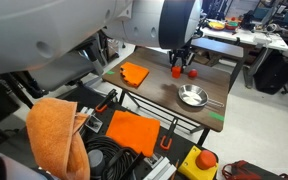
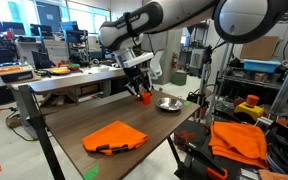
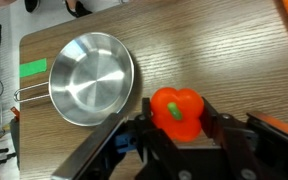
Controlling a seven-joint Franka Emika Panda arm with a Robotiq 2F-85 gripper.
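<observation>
My gripper is shut on a red object [image 3: 176, 113] with a green spot on top, seen from above in the wrist view. In exterior view 1 the held red object [image 1: 176, 72] is low over the brown table, below the dark gripper [image 1: 177, 60]. Exterior view 2 shows the held object [image 2: 145, 98] at the table's far part; whether it touches the wood cannot be told. A second small red thing [image 1: 192, 73] lies close beside it.
A metal pan [image 3: 92, 79] with a handle rests on the table [image 3: 204, 50]. An orange cloth [image 2: 117, 136] lies at another part of the tabletop. A yellow case [image 1: 197, 163] and an orange cloth [image 1: 132, 131] are beyond the table's edge. Bare wood separates the pan and cloth.
</observation>
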